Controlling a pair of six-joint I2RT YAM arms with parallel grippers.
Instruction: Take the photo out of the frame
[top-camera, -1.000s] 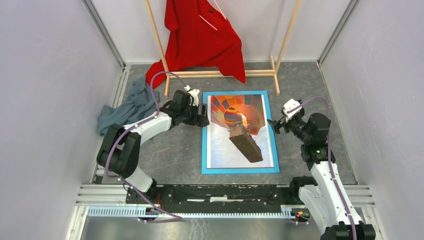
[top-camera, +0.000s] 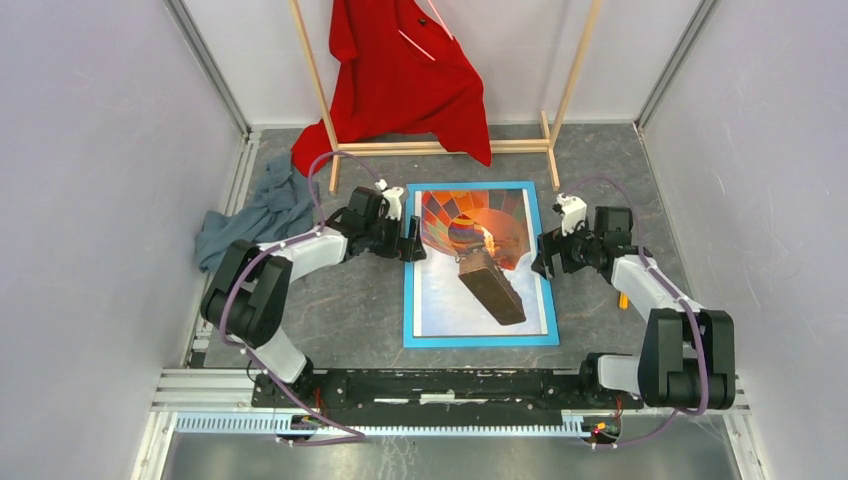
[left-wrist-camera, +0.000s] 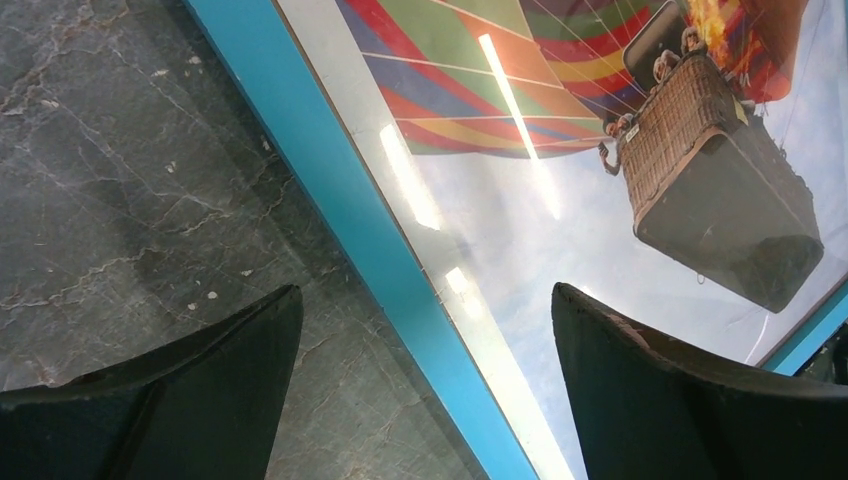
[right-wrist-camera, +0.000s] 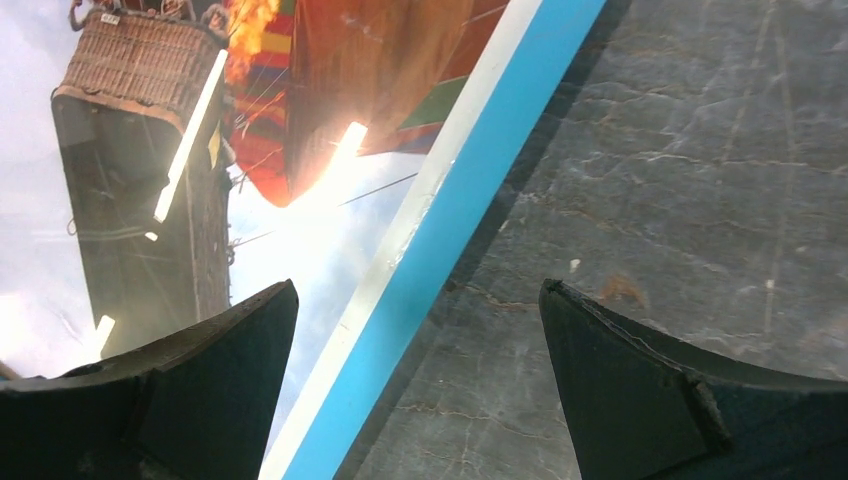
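A blue frame holding a hot-air-balloon photo lies flat on the grey floor, its glossy surface reflecting lights. My left gripper is open over the frame's left edge; in the left wrist view its fingertips straddle the blue rim. My right gripper is open over the right edge, with the rim between and below its fingertips in the right wrist view. Nothing is held by either gripper.
A wooden rack with a hanging red garment stands behind the frame. A blue-grey cloth lies at the left. White walls enclose both sides; bare floor surrounds the frame.
The right arm has swung inward, bringing its gripper squarely over the frame's right edge. My left gripper has shifted slightly right and toward the front.
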